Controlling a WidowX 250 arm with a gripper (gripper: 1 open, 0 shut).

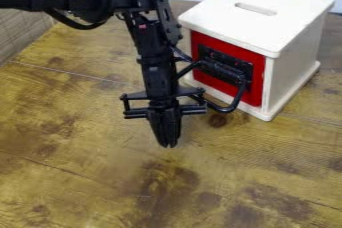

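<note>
My black gripper (167, 136) hangs above the wooden floor in front of a white box (287, 32), left of centre of the box's front, its fingers pointing down and shut, nothing visible between them. The box has a slot in its top and a red front panel (211, 55) carrying a black fitting (231, 69) with a curved bar.
The wooden surface (94, 172) is bare to the left and in the foreground. A pale wall runs along the back, with a lighter edge at the upper left.
</note>
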